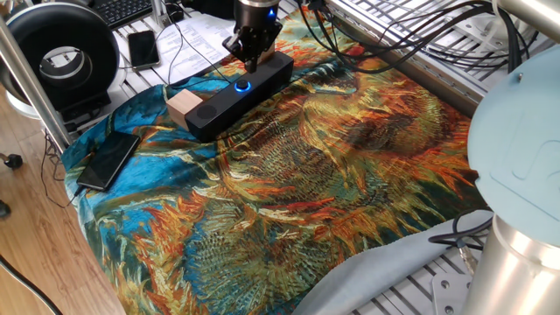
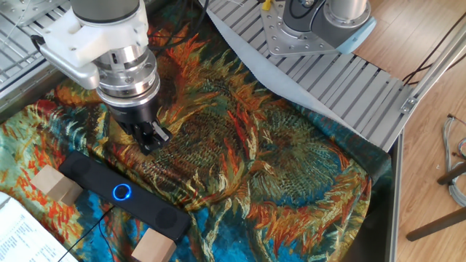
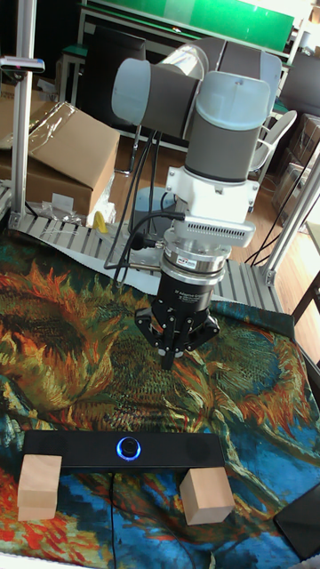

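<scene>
A long black speaker bar [image 2: 149, 206] with a glowing blue ring at its middle lies on the patterned cloth. Two wooden blocks sit against its long side near its ends, one block [image 3: 40, 488] at the left and another block [image 3: 206, 497] at the right in exterior view 3. My gripper [image 3: 169, 360] points down, its fingertips together and nothing visible between them. It hangs above the cloth, on the side of the bar away from the blocks, as exterior view 2 also shows the gripper [image 2: 155, 140]. In exterior view 1 the gripper [image 1: 251, 68] overlaps the bar's far half.
A black phone [image 1: 108, 161] lies on the cloth's left part, and another phone [image 1: 143, 50] is off the cloth by some papers [image 1: 194, 44]. A thin cable runs from the bar. The wide sunflower-patterned cloth [image 1: 289, 192] is otherwise clear.
</scene>
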